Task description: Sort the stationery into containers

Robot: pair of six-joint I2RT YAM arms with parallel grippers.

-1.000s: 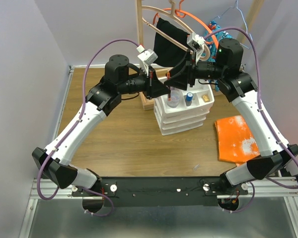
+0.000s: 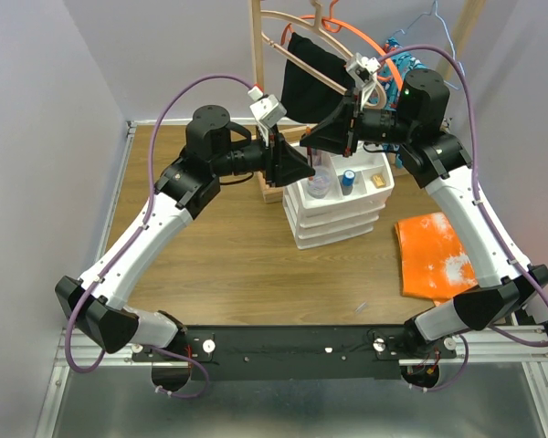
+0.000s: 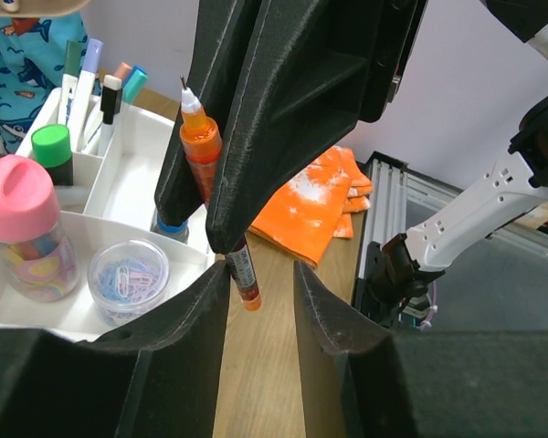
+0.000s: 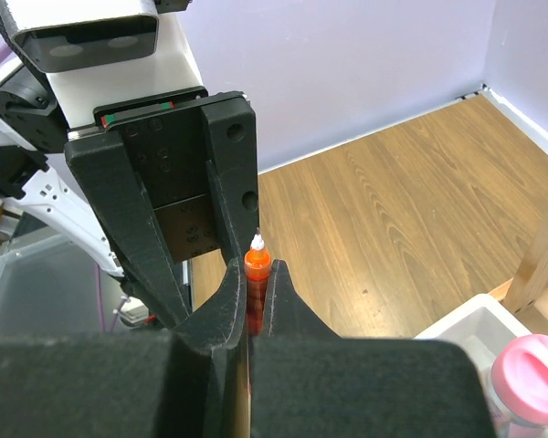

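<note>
An orange pen [image 3: 243, 274] with a pale tip stands nearly upright in the left wrist view. My right gripper is shut on its middle. Its lower end hangs in the gap of my left gripper, whose fingers stand apart, not visibly pressing on it. In the right wrist view the pen's tip end [image 4: 258, 265] rises between the right fingers, with the left gripper's fingers beyond. The white organizer [image 2: 333, 224] is below both grippers; one compartment holds markers [image 3: 84, 96].
In the organizer are a pink-lidded jar [image 3: 27, 228], a round tub of clips [image 3: 128, 276] and a blue-capped bottle [image 2: 347, 180]. An orange cloth [image 2: 436, 255] lies on the right. The wooden tabletop [image 2: 228, 265] is clear at left and front.
Over the last second my left gripper has shifted slightly downward beside the right one. The right arm has barely moved, and the organizer stays put.
</note>
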